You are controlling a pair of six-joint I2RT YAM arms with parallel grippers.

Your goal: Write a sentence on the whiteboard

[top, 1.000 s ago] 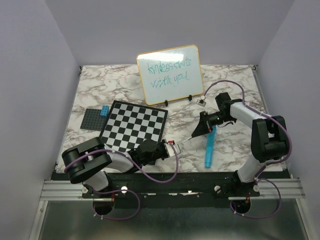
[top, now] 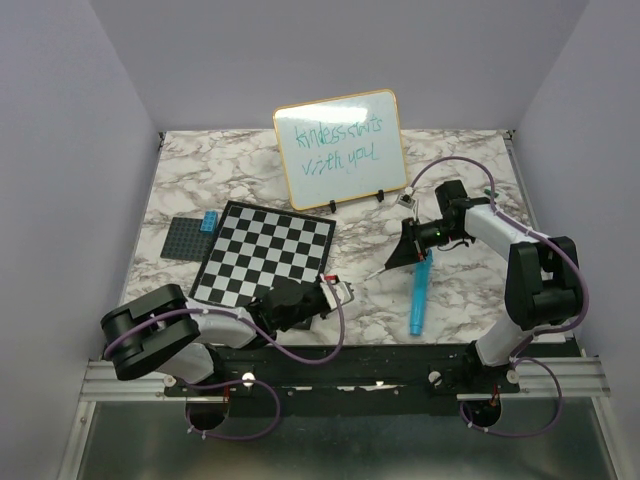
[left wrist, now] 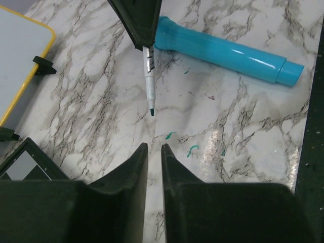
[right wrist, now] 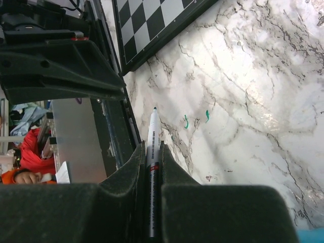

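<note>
The whiteboard (top: 340, 150) stands at the back, green handwriting reading roughly "kindess starts with you" on it. My right gripper (top: 398, 262) is shut on a white marker (right wrist: 153, 132), whose green tip points left and down over the marble table. In the left wrist view the marker (left wrist: 150, 81) hangs from that gripper. My left gripper (top: 335, 295) is beside the checkerboard's front right corner, facing the marker with a gap between. Its fingertips in the left wrist view show only a narrow gap, with nothing seen between them.
The checkerboard (top: 262, 245) lies left of centre, with a grey pad (top: 185, 238) and a small blue piece beside it. A cyan tube (top: 418, 300) lies under and near my right gripper. Small green marks are on the bare table at centre front.
My left gripper has drawn back slightly to the left, away from the marker's tip. My right arm has moved slightly right since about a second ago, still holding the marker.
</note>
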